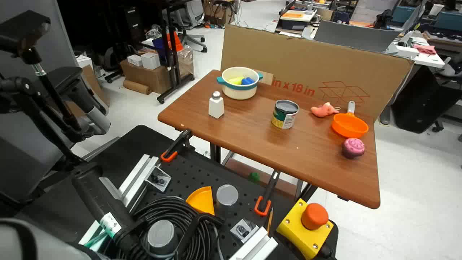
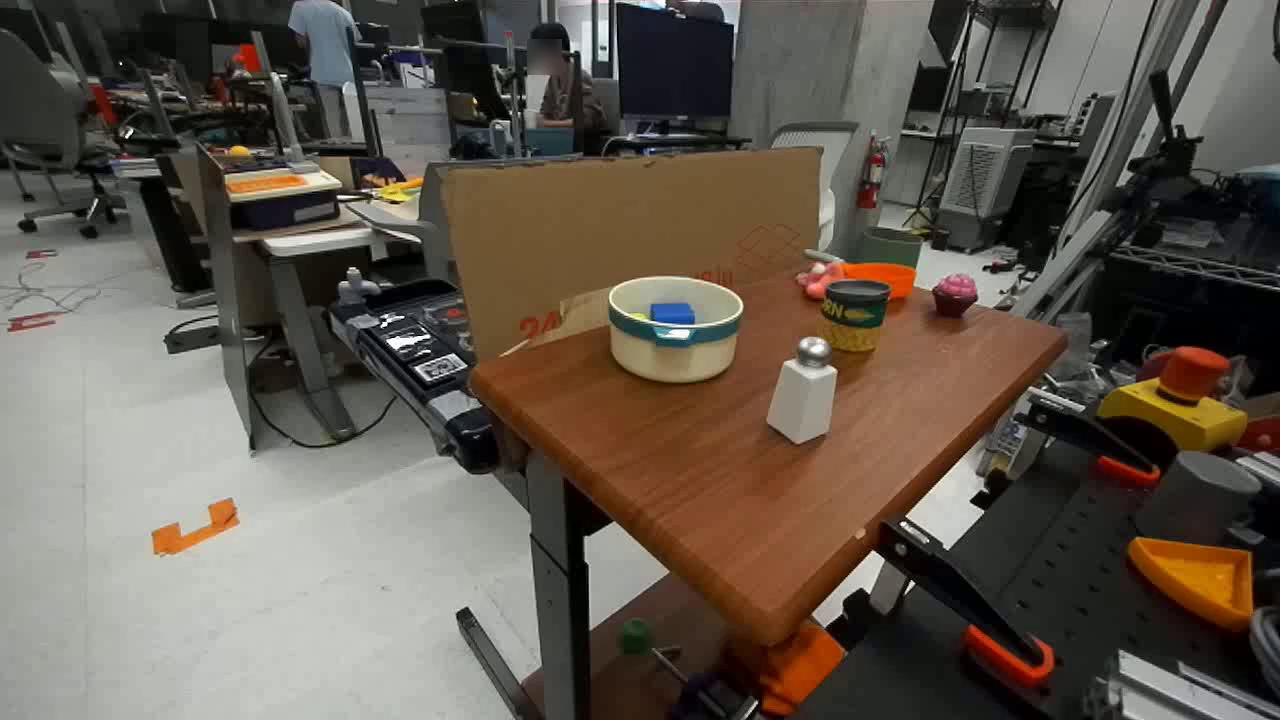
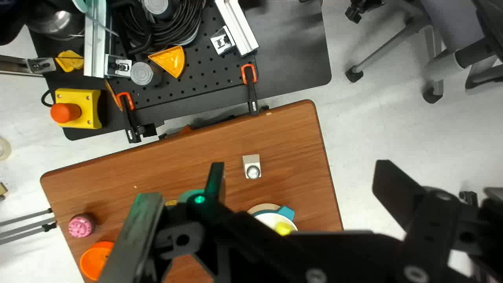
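My gripper is open high above the table, its dark fingers wide apart and nothing between them. Below lies the wooden table [image 1: 195,117]. On it a cream pot [image 1: 239,91] with teal handles holds a blue item [image 2: 672,313] and a yellow one [image 1: 236,81]. A white shaker [image 2: 801,396] with a metal cap stands upright near the pot. An open tin can [image 1: 284,115] is near the middle. Towards the other end are a pink toy [image 1: 323,110], an orange strainer [image 1: 349,125] and a pink-topped cupcake [image 1: 353,148]. The gripper hides much of the can and pot in the wrist view.
A cardboard sheet [image 1: 312,65] stands along the table's back edge. Clamps [image 1: 268,193] sit at the front edge, beside a black pegboard bench [image 1: 173,182] bearing cables and a yellow box with a red-orange button [image 1: 314,216]. The table's front stretch is bare.
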